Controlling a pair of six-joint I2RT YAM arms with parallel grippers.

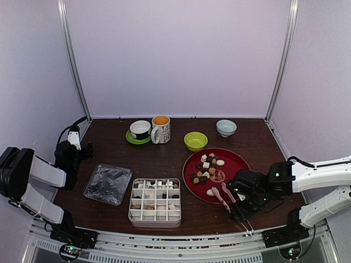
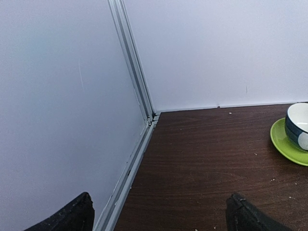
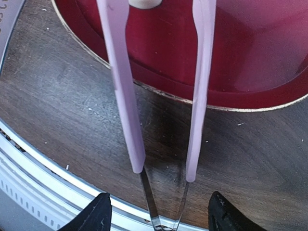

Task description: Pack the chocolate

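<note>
In the top view a red plate [image 1: 197, 186] holds assorted chocolates [image 1: 205, 167]. Left of it is a white compartment box [image 1: 154, 216] with pieces in several compartments, and a translucent lid [image 1: 107, 184]. Pink-tipped tongs [image 3: 125, 106] lie across the plate's front rim. My right gripper is open over the tongs' metal handles, fingers either side of them. My left gripper stands open at the left side, nothing between its fingers.
At the back are a bowl on a green saucer [image 1: 137, 141], an orange-lined mug [image 1: 163, 134], a yellow-green bowl [image 1: 195, 142] and a pale blue bowl [image 1: 226, 129]. The back left of the table is clear.
</note>
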